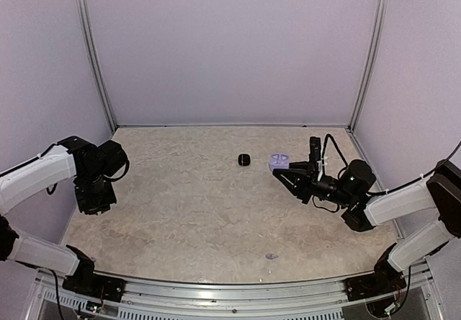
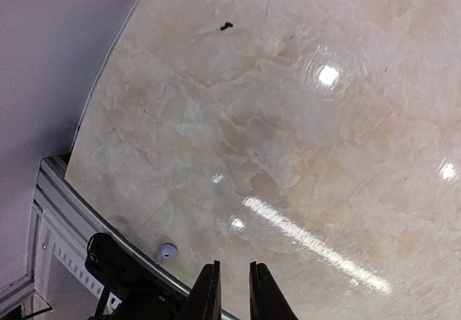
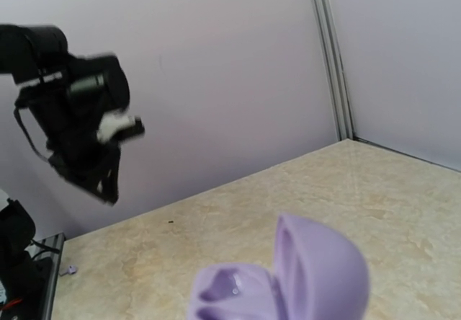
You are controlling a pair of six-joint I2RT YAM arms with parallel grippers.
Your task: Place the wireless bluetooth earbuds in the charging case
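The lilac charging case is held up by my right gripper, which is shut on it; the right wrist view shows its lid raised and the earbud wells facing up. My left gripper hangs over the left of the table, its fingertips close together; whether anything sits between them is unclear. A lilac earbud lies on the table near the front left edge, below and left of those fingers. A small lilac piece lies near the front edge below the case.
A small black box stands at the back centre. The table is otherwise mostly clear, bounded by walls at sides and back and a metal rail along the front.
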